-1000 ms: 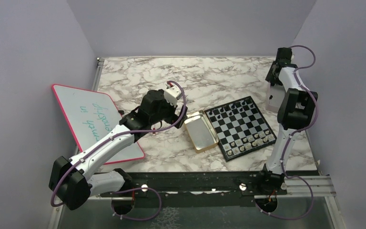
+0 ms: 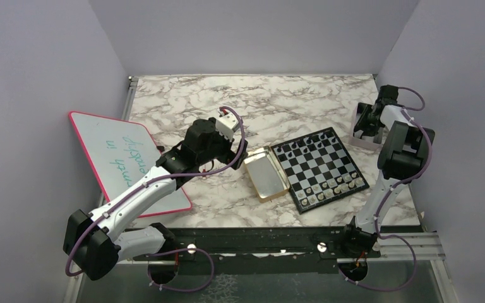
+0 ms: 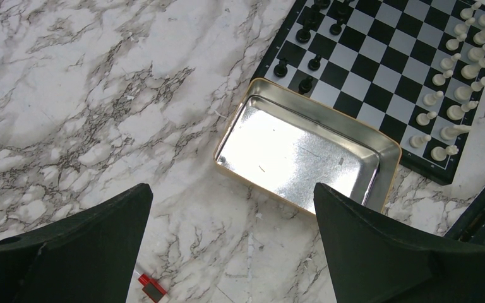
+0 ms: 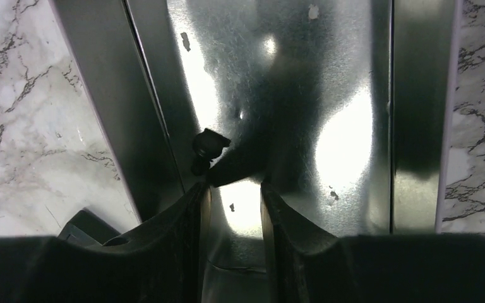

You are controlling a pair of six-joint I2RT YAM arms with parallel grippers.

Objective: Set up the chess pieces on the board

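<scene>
In the top view the chessboard (image 2: 319, 165) lies right of the table's middle. White pieces (image 3: 455, 112) fill rows along its near side; several black pieces (image 3: 303, 35) stand along the far side. A single black piece (image 4: 209, 144) shows in the right-hand metal tray (image 4: 417, 126), close to its side wall. Just short of that piece, my right gripper is low over the tray with its fingers parted and nothing visible between them. My left gripper is open and empty, left of the board.
An empty gold-rimmed tray (image 3: 290, 158) adjoins the board's left side. Further left lies a whiteboard with writing (image 2: 123, 164). A small red-and-black item (image 3: 152, 287) is on the marble near my left gripper. The far middle of the table (image 2: 246, 91) is clear.
My right gripper has come nearer, from the tray's far end to over the tray's middle. The left arm and the pieces on the board look unmoved.
</scene>
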